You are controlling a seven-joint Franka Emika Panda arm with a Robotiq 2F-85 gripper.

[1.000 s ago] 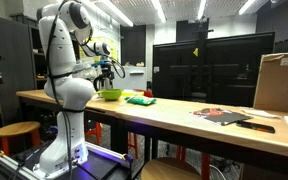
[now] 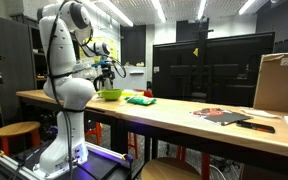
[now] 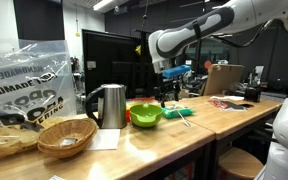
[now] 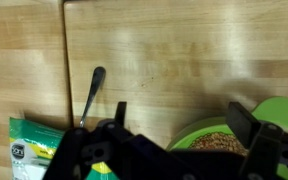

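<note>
Pointing down over the wooden counter, my gripper stands open with nothing between its fingers. Below and just past its fingers in the wrist view lies a green bowl point(image 4: 192, 130) holding brown grain-like contents point(image 4: 220, 142). A metal spoon or similar utensil point(image 4: 92, 92) rests on the wood to the left, partly covered by the gripper. Beside it is a green and white bag point(image 4: 32, 145). From the side, the bowl point(image 3: 146, 113) is on the counter below my gripper point(image 3: 170, 101), which is clear of it.
A steel kettle point(image 3: 108, 105) and a wicker basket point(image 3: 68, 138) stand near the bowl. Farther along the counter lie a dark flat item point(image 2: 221, 116), a black object point(image 2: 255, 127) and a cardboard box point(image 2: 282, 82). Bare wood point(image 4: 174, 50) spreads above the bowl in the wrist view.
</note>
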